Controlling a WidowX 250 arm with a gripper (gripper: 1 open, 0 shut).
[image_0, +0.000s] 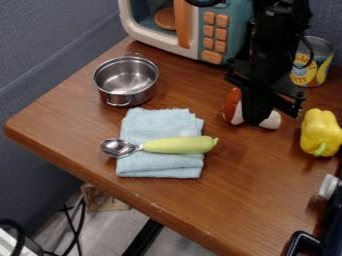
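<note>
The black gripper (253, 108) points down over a red and white object (270, 121) lying on the wooden table, at the back right. The fingertips are at that object and partly hide it; whether they are open or shut on it I cannot tell. A light blue folded cloth (154, 169) lies in the middle left, with a green-handled scoop (179, 144) across it. A yellow pepper (321, 132) is to the right of the gripper.
A steel pot (127, 82) stands at the back left, a toy microwave (214, 38) behind. A can (306, 70) is at the back right, a black appliance (321, 228) at the front right. The table's front middle is clear.
</note>
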